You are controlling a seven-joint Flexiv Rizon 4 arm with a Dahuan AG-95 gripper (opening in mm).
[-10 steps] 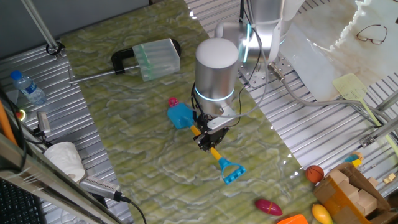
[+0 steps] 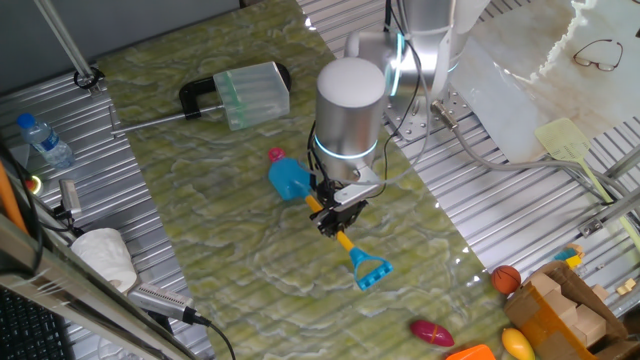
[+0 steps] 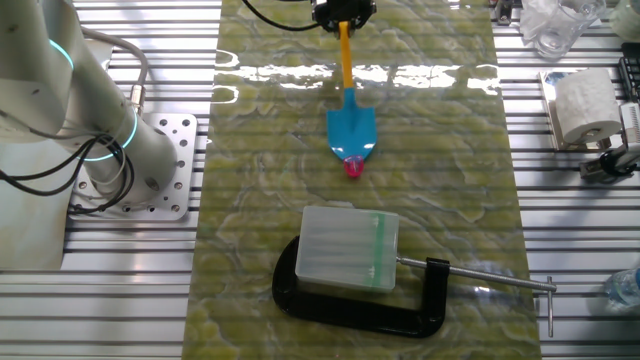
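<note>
A toy shovel with a blue blade [image 2: 290, 180], yellow shaft and blue D-shaped handle [image 2: 371, 272] lies along the green marbled mat. My gripper [image 2: 335, 222] is around the yellow shaft and looks shut on it; the arm hides part of the fingers from above. In exterior view 2, the gripper [image 3: 344, 20] is at the top edge, with the shaft [image 3: 346, 60] running down from it to the blade [image 3: 351, 130]. A small pink object [image 3: 353, 167] is right at the blade's tip. Whether the blade touches the mat, I cannot tell.
Beyond the blade is a black C-clamp [image 3: 360, 312] with a translucent box [image 3: 345, 248]. A cardboard box [image 2: 560, 315], small ball [image 2: 506, 279], dark red toy [image 2: 432, 332] and orange item [image 2: 470, 353] are near the mat's corner. Mat to the shovel's left is clear.
The shovel has shifted slightly, its handle and blade moving a little up and left in exterior view 1. The pink object has shifted the same way. My gripper has turned or moved slightly with the shaft.
</note>
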